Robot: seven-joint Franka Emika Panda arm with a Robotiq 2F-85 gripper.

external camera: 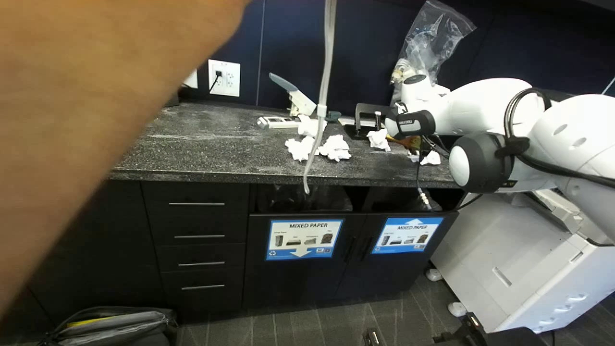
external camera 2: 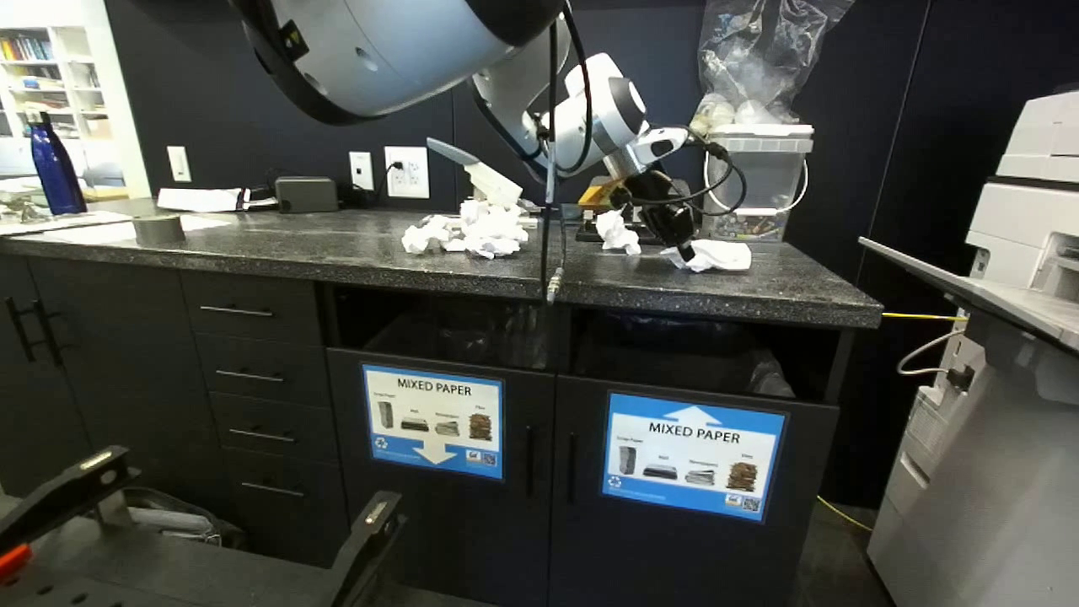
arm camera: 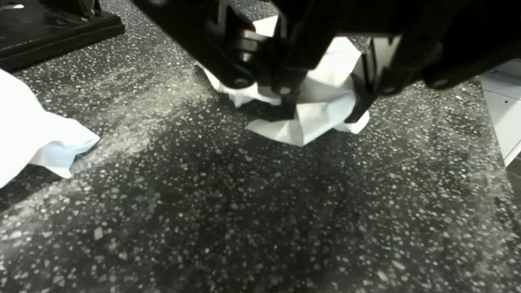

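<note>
In the wrist view a crumpled white paper (arm camera: pixel 320 114) lies on the speckled dark counter. My gripper is down over it, one finger (arm camera: pixel 289 105) and the other (arm camera: pixel 362 95) standing part-way apart with paper between them. Whether they press on it I cannot tell. Exterior view 2 has the gripper (external camera 2: pixel 679 241) pointing down at this paper (external camera 2: pixel 723 255), near the counter's right end. A second paper wad (external camera 2: pixel 617 233) sits just left of it, and several more wads (external camera 2: pixel 475 231) are heaped farther left.
A black-based device (arm camera: pixel 58 34) stands close by on the counter. Behind the arm is a clear bin (external camera 2: pixel 759 167) with a plastic bag. Below the counter are open slots over cabinet doors marked MIXED PAPER (external camera 2: pixel 435 420). A blurred forearm (external camera: pixel 104 86) covers the left of exterior view 1.
</note>
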